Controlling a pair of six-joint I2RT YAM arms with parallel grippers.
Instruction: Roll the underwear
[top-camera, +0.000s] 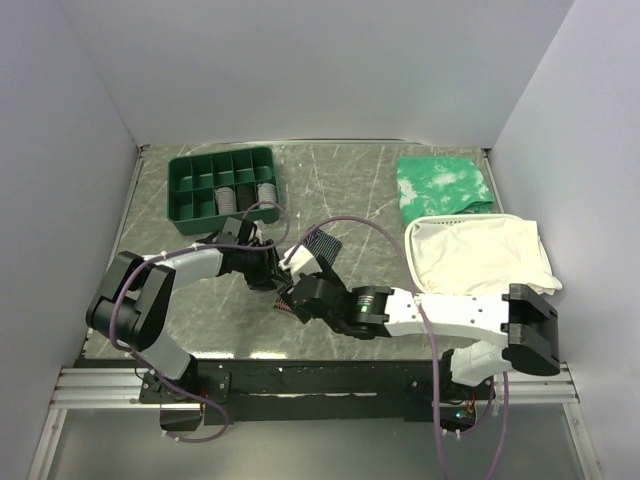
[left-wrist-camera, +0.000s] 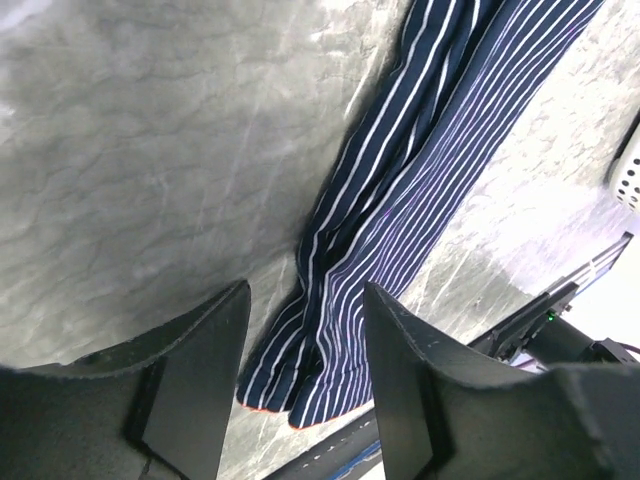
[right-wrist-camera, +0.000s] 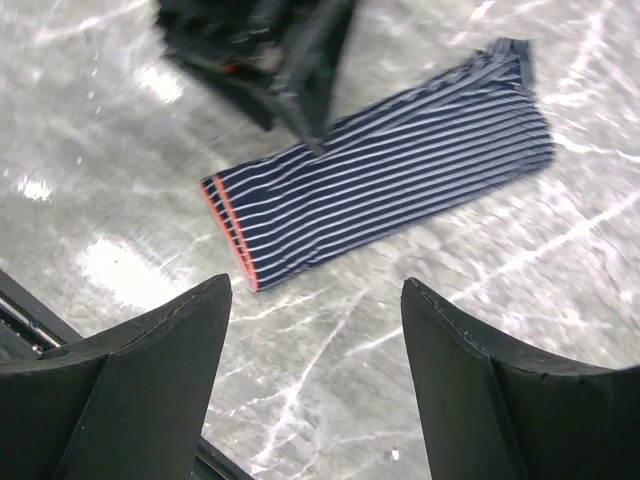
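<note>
The underwear (right-wrist-camera: 380, 175) is dark navy with thin white stripes and lies flat on the table as a long folded strip. An orange-edged end (left-wrist-camera: 300, 400) shows below and between the fingers in the left wrist view. My left gripper is open above that end, nothing gripped. Alongside the strip in the right wrist view, my right gripper stands open over bare marble, apart from the cloth. Seen from the top, the right arm covers the middle of the underwear (top-camera: 323, 245), leaving its far end and a bit of the near end visible.
A green divided box (top-camera: 180, 190) with rolled items in a few compartments stands at the back left. At the right is a white basket (top-camera: 412, 250) with white cloth, and behind it a green cloth (top-camera: 440, 187). The table between them is clear except for the underwear.
</note>
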